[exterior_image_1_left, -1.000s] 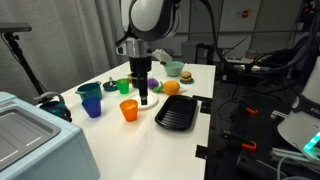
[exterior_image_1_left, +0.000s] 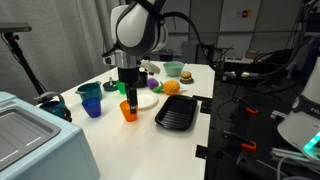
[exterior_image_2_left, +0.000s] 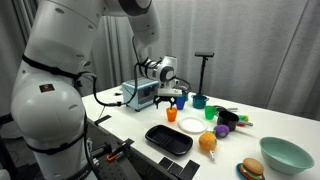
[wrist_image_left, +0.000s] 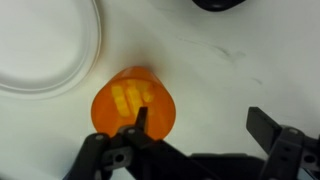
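Observation:
An orange cup (exterior_image_1_left: 129, 113) stands upright on the white table, with yellow pieces (wrist_image_left: 128, 96) visible inside it from the wrist view. My gripper is open and pointing down, its two fingers wide apart with nothing held. In the wrist view the left finger (wrist_image_left: 140, 120) overlaps the cup's rim, while the right finger is over bare table. Whether the left finger touches the cup cannot be told. Exterior view 2 shows the gripper just above the orange cup (exterior_image_2_left: 172, 115).
Near the cup are a white plate (exterior_image_2_left: 193, 125), a black tray (exterior_image_1_left: 177, 113), and a blue cup (exterior_image_1_left: 92, 106). An orange round object (exterior_image_2_left: 207, 142), a burger (exterior_image_2_left: 250, 170) and a green bowl (exterior_image_2_left: 286, 154) lie farther along. A toaster oven (exterior_image_1_left: 40, 145) stands at the side.
In exterior view 1, my gripper has shifted left and slightly lower, from over the plate's side to over the orange cup. The cup and other objects stayed put.

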